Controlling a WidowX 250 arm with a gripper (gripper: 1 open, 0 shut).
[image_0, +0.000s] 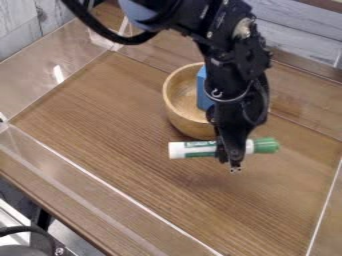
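Observation:
My black gripper hangs over the middle right of the table, shut on a white and green cylinder that lies level across its fingers, green end to the right. Behind them, a yellowish bowl with a blue block in it is partly hidden by the arm.
The wooden table has bare room to the left and front. Clear low walls run along its left edge, and a pale panel stands behind at the top right.

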